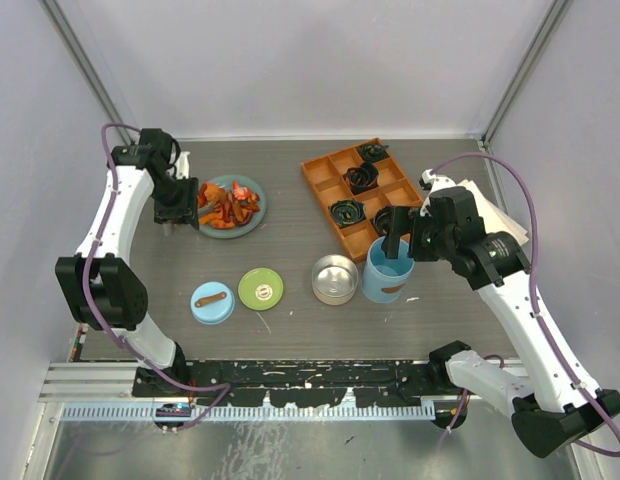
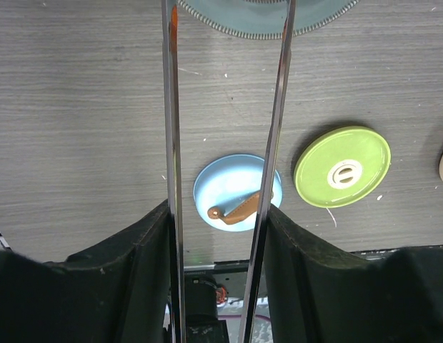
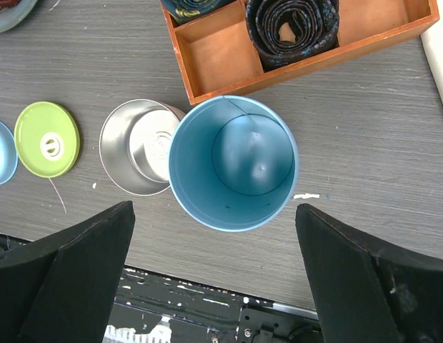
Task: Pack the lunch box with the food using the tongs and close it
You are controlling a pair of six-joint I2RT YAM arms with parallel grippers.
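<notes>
My left gripper [image 1: 184, 205] hangs at the left edge of the grey-blue plate [image 1: 241, 228] of orange food pieces; in the left wrist view it holds a pair of long metal tongs, their ends out of frame. My right gripper [image 1: 400, 235] is open above a blue cup [image 3: 232, 200]. A steel container [image 3: 132, 153] stands left of the cup. A green lid [image 1: 261, 288] and a light-blue lid [image 1: 212, 306] with a brown handle lie at the front left.
A wooden divided box [image 1: 325, 190] with dark rolled items in several compartments stands at the back right, a white stack [image 1: 490, 205] beside it. The middle of the table around the lids is clear.
</notes>
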